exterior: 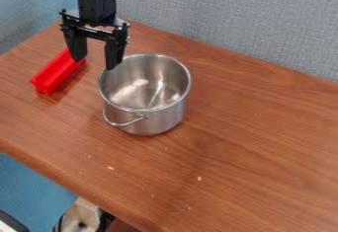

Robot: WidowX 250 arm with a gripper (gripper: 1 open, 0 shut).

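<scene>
My black gripper (95, 48) hangs at the upper left of the camera view, open, its two fingers pointing down astride the back-left rim of a steel pot, the right one just inside it. The red bar (55, 74) lies on the wooden table left of the pot. The steel pot (145, 108) stands upright, with a wire handle on its near side, and looks empty.
The wooden table (251, 157) is clear on the right and in front. A grey wall (251, 24) runs behind it. A blue surface (40, 196) shows below the table's left edge.
</scene>
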